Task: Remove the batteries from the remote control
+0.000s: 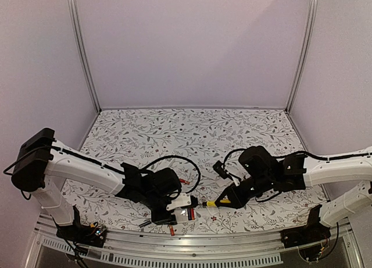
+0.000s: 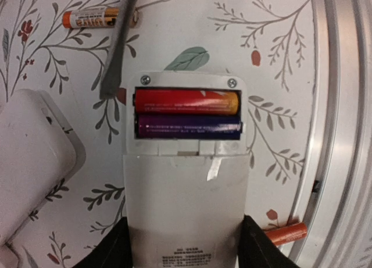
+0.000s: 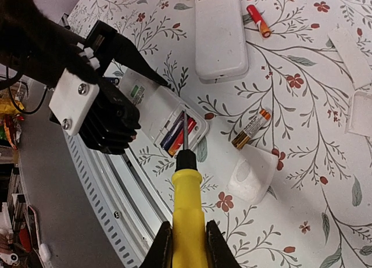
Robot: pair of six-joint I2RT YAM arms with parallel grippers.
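Note:
My left gripper is shut on the white remote control (image 2: 185,186), whose open compartment holds a red battery (image 2: 185,101) and a purple battery (image 2: 187,127). My right gripper is shut on a yellow-handled screwdriver (image 3: 189,201). Its thin metal shaft points at the battery compartment in the right wrist view; I cannot tell whether the tip touches. In the top view both grippers face each other at the front middle of the table (image 1: 192,128).
Loose batteries (image 2: 87,19) (image 2: 285,232) (image 3: 257,21) lie around the remote. A white case (image 3: 218,41) and other white pieces (image 3: 253,172) lie nearby. A metal rail (image 2: 331,105) runs along the front edge. The back of the table is clear.

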